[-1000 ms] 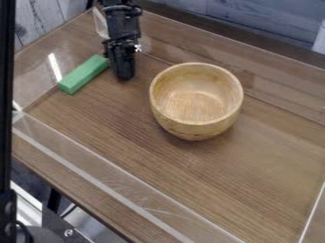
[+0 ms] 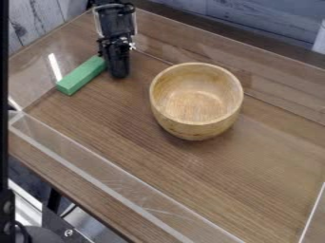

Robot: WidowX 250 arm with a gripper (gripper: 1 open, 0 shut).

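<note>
The black gripper [image 2: 116, 59] is low at the upper left of the table, its tips down by the upper end of a green block [image 2: 82, 76], which lies at a slant on the wood. Whether the fingers touch the block, or hold anything, is too dark and small to tell. A tan round bowl [image 2: 197, 100] stands to the right of the gripper and the block, apart from both.
The wooden table [image 2: 191, 180] is mostly bare in front of the bowl and to its right. A clear strip [image 2: 127, 185] runs along the near left edge. A plank backdrop [image 2: 267, 19] stands behind.
The gripper has shifted a little to the left, closer to the green block. The block has slid slightly to the left; the bowl looks unmoved.
</note>
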